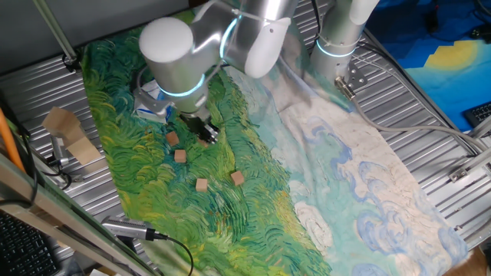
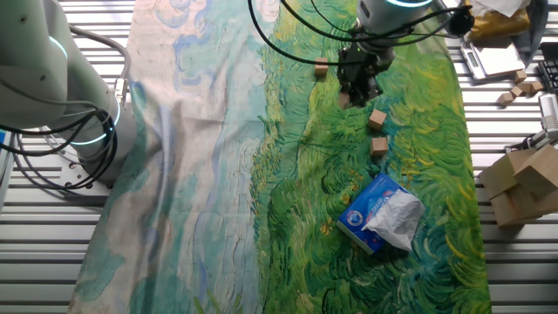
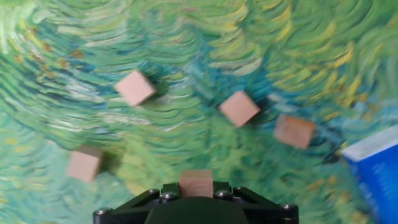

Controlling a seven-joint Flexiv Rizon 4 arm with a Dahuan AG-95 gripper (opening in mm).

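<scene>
Between the fingertips of my gripper is a small wooden block [image 3: 196, 177], with a black finger close against each side; the fingers look shut on it. Whether this block touches the cloth is hard to tell. Ahead of it in the wrist view, further wooden cubes lie loose: one at the left [image 3: 85, 163], one left of centre [image 3: 135, 88], one right of centre [image 3: 239, 108] and one farther right [image 3: 294, 130]. From the second exterior view, the gripper [image 2: 356, 94] points down among the cubes, the block partly hidden by it.
A blue tissue pack [image 2: 362, 214] with white tissue [image 2: 397, 220] sticking out lies near the cubes. Painted cloth [image 1: 253, 222] covers the table, with wide free room. Cardboard [image 1: 70, 136] stands outside its edge. Dark cables cross near the gripper in the second exterior view.
</scene>
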